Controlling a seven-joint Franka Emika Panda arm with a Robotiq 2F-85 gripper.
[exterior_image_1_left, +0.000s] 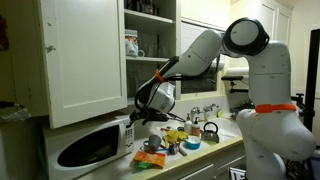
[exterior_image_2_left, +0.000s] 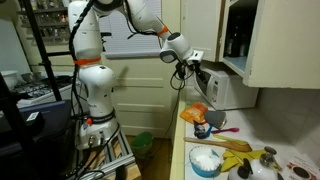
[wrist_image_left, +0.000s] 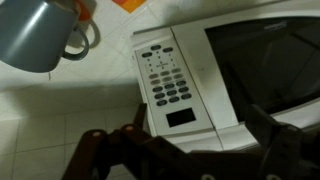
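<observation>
My gripper is open with nothing between its fingers, and its dark fingers show along the bottom of the wrist view. It hangs above the counter by the control-panel end of the white microwave. Beyond the fingers in the wrist view are the microwave's keypad and dark door. I cannot tell whether a finger touches the microwave. A grey mug is at the upper left of that view, apart from the fingers. The orange packet lies on the counter near the microwave.
Farther along the counter are a blue bowl with white contents, yellow items and a kettle. A white cabinet door is above the microwave, beside open shelves with a patterned mug.
</observation>
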